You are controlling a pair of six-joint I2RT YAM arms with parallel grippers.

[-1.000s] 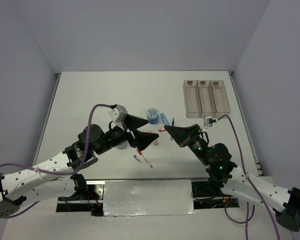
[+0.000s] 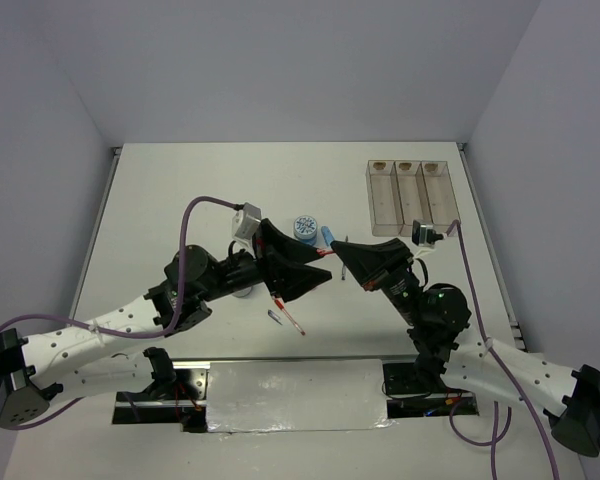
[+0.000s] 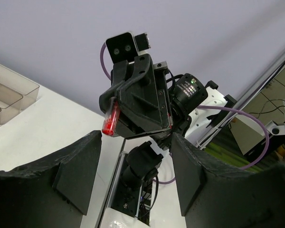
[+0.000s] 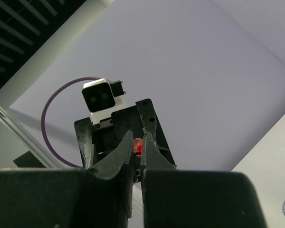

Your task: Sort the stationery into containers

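Observation:
A small red item [image 3: 111, 118] is held by my right gripper [image 2: 337, 250], which is shut on it; its red end points toward my left gripper [image 2: 305, 268]. The left gripper is open around empty space, facing the red end, which lies just beyond its fingertips in the left wrist view. A red pen [image 2: 289, 316], a small silver-blue item [image 2: 274, 316], a thin dark pen [image 2: 344, 270] and a blue item [image 2: 327, 237] lie on the white table [image 2: 170, 180].
A clear three-compartment organizer [image 2: 412, 228] stands at the back right. A round blue-and-white container [image 2: 305, 227] sits mid-table, and another round object is partly hidden under the left arm. The back left of the table is clear.
Both grippers have moved upward and closer together, the left one moving right toward the red item held by the right one.

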